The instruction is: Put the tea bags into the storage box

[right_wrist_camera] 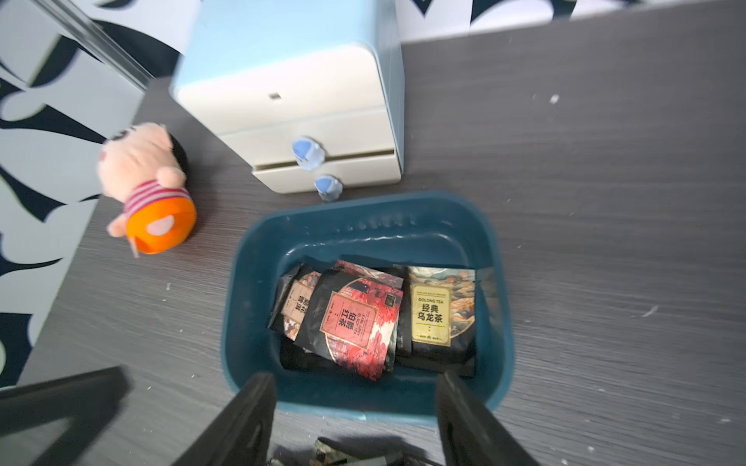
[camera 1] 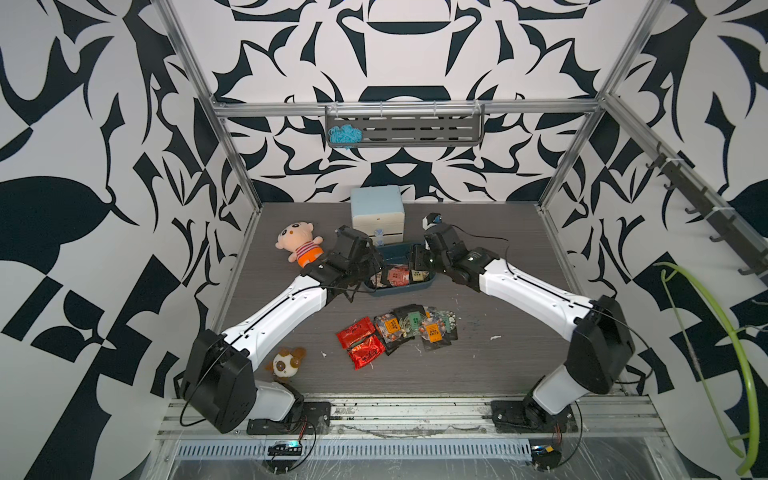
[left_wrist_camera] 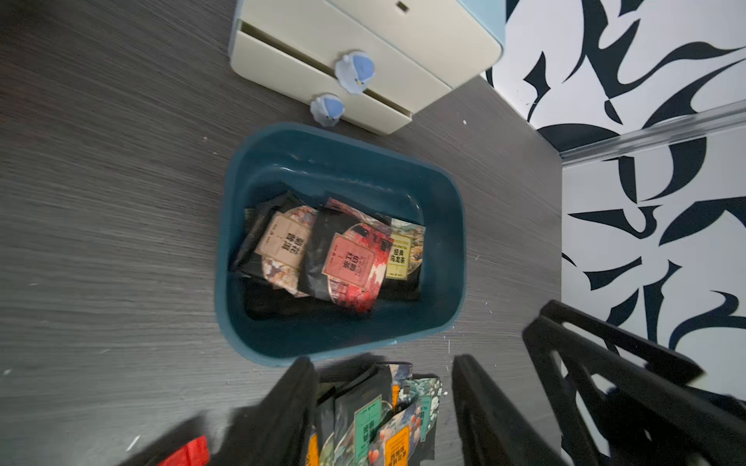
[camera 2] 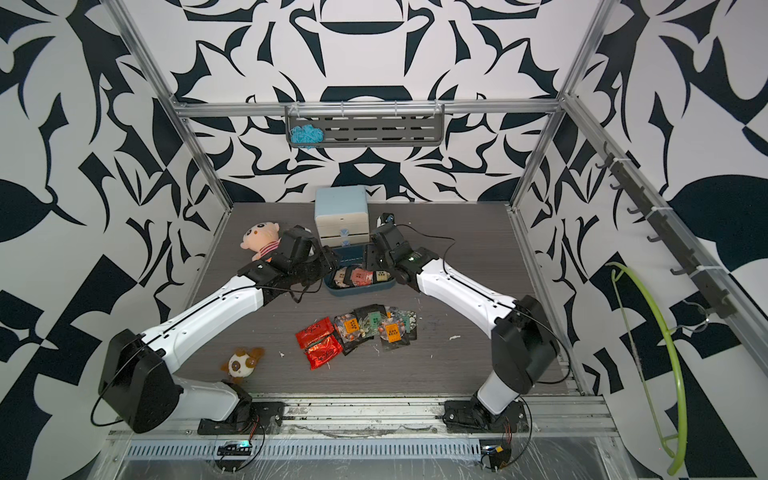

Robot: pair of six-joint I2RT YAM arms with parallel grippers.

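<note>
The teal storage box (left_wrist_camera: 450, 248) holds several tea bags, among them a red-and-black one (left_wrist_camera: 345, 260) and a yellow-labelled oolong one (right_wrist_camera: 431, 318). More tea bags, dark with orange or green labels (camera 1: 412, 324), lie in front of the box, beside red packets (camera 1: 360, 342). My left gripper is above the near side of the box, fingers apart with nothing seen between them. My right gripper hangs over the box's right part, open and empty.
A white-and-blue drawer cabinet (camera 1: 377, 206) stands behind the box. A pink doll (camera 1: 297, 240) sits at its left, a brown plush toy (camera 1: 286, 364) at front left. The table's right side is mostly clear.
</note>
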